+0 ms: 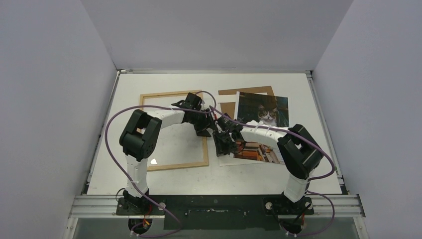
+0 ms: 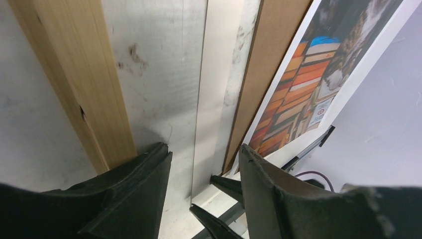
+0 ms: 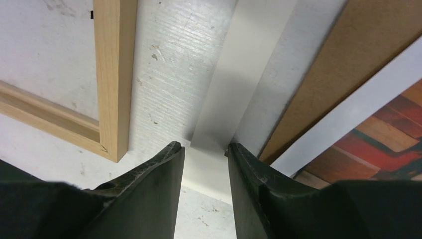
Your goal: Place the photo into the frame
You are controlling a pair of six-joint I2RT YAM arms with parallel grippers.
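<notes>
The wooden frame [image 1: 174, 166] lies on the left of the table. My left gripper is low at the frame's right bar [image 2: 94, 74], its fingers apart. My right gripper is down over a white strip [image 3: 239, 59] to the right of that bar, fingers apart at the strip's end. A brown board [image 3: 338, 74] lies beside the strip, and the cat photo [image 1: 263, 109], with a white margin and books in its lower part, rests on it.
Both arms meet in the middle of the table, close together. Bare table [image 1: 189, 181] shows along the front and at the far left.
</notes>
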